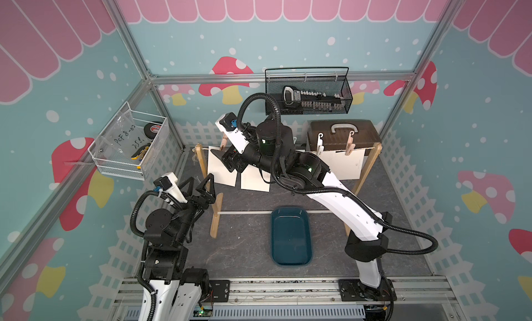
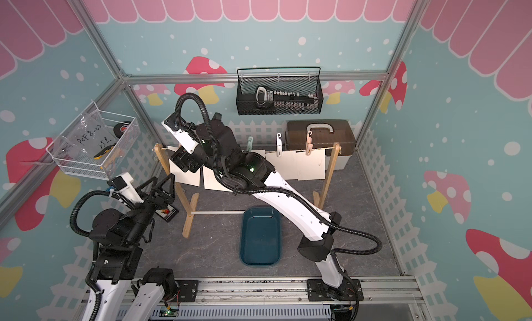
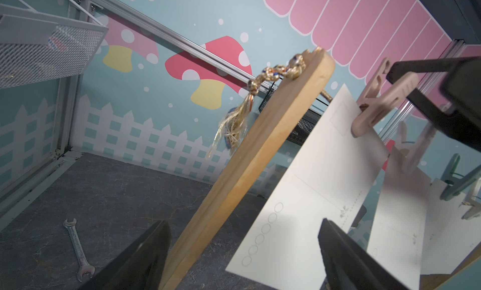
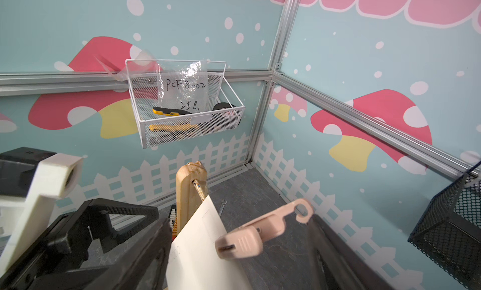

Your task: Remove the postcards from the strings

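Note:
White postcards hang in a row from a string between two wooden posts, held by clothespins. The leftmost postcard (image 3: 310, 204) hangs from a pink clothespin (image 4: 243, 242) beside the left post (image 3: 265, 149). Farther along hang a second postcard (image 3: 400, 214) and a third postcard (image 3: 446, 230). My right gripper is open, its fingers on either side of the pink clothespin with visible gaps. My left gripper (image 1: 202, 189) stands open, low by the left post; in the left wrist view nothing is gripped between its fingers. The right arm hides the row's middle in both top views.
An empty dark teal tray (image 1: 292, 262) lies on the floor in front of the rack. Behind its right end stands a brown toolbox (image 1: 349, 128). A white basket (image 1: 119, 168) and a black basket (image 1: 310, 107) hang on the walls. One wrench (image 3: 77, 250) lies on the floor.

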